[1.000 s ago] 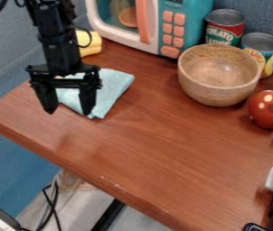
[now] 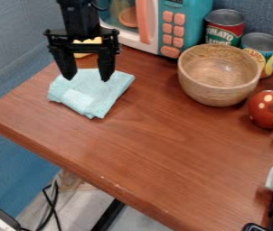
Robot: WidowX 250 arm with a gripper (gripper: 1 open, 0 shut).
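Note:
My black gripper [image 2: 86, 69] hangs at the upper left, above the back part of a folded light-blue cloth [image 2: 93, 95]. Its two fingers are spread apart and open, and I see nothing held between them. The cloth lies on the left part of the wooden table.
A toy microwave [image 2: 145, 25] stands at the back, with a yellow object partly behind my arm. To the right are a wooden bowl [image 2: 218, 81], two cans [image 2: 223, 30], a red egg-like object [image 2: 265, 110] and a black item at the edge. The front middle is clear.
The gripper has moved up and back, away from the front of the cloth, uncovering more of it.

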